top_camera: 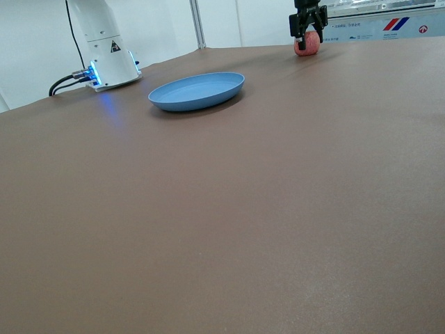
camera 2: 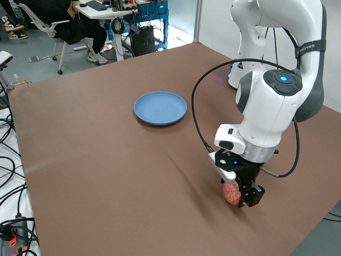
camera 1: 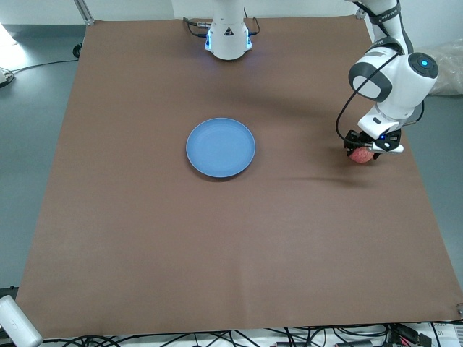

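A blue plate (camera 1: 221, 147) (top_camera: 196, 91) (camera 2: 160, 108) lies flat on the brown mat (camera 1: 231, 238). Off to its right, near the mat's edge, my black gripper (camera 1: 362, 150) (top_camera: 306, 36) (camera 2: 238, 189) is low over a pink-red apple (camera 1: 361, 155) (top_camera: 306, 46) (camera 2: 230, 192), its fingers around the fruit. Whether they are closed on it I cannot tell. The apple is partly hidden by the gripper and appears to rest on the mat.
A white robot base (camera 1: 228, 36) with cables stands at the back of the mat. Cables (camera 1: 304, 336) run along the front edge. Most of the mat is bare.
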